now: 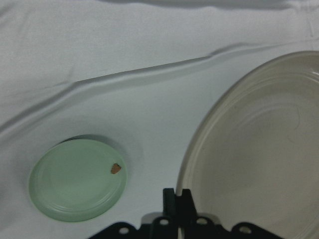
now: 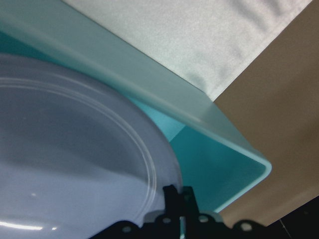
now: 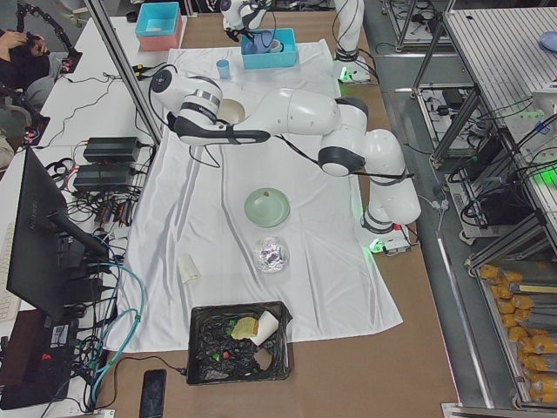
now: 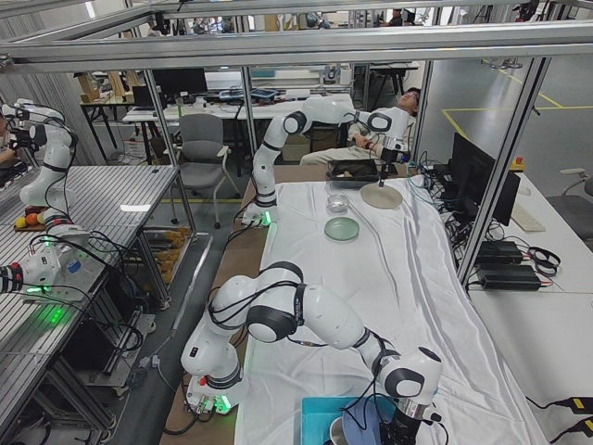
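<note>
My left gripper is shut on the rim of a cream plate [image 1: 249, 139], which it holds above the white cloth. A green plate [image 1: 75, 179] with a small brown scrap lies below it on the cloth. My right gripper is shut on the rim of a blue-grey plate [image 2: 70, 149] inside or over a turquoise bin [image 2: 219, 169] at the cloth's far end. A foil-like round dish [image 3: 270, 254] lies near the green plate.
A black lined tray [image 3: 198, 344] with scraps stands at one end of the cloth. A blue cup [image 3: 223, 69] is near the bin. A white rolled item [image 3: 188, 268] lies on the cloth. The middle of the cloth is largely clear.
</note>
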